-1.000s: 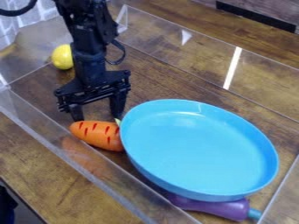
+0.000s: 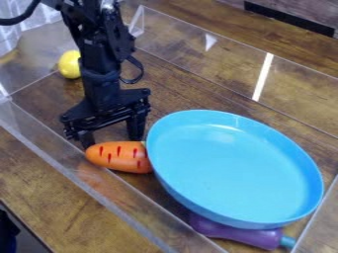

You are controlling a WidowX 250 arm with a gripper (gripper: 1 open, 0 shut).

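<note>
My black gripper [image 2: 109, 121] hangs low at the left, its fingers spread just above and behind an orange toy carrot [image 2: 117, 156]. The carrot lies on the wooden floor against the left rim of a large blue plate [image 2: 232, 168]. Whether anything sits between the fingertips is partly hidden by the carrot and plate.
A yellow object [image 2: 70, 63] lies at the upper left behind the arm. A purple toy [image 2: 239, 230] is partly under the plate's front. Clear plastic walls border the area. Wooden floor at the upper right is free.
The gripper has shifted slightly down toward the front. The carrot has moved a little forward and right, and the plate has shifted slightly right.
</note>
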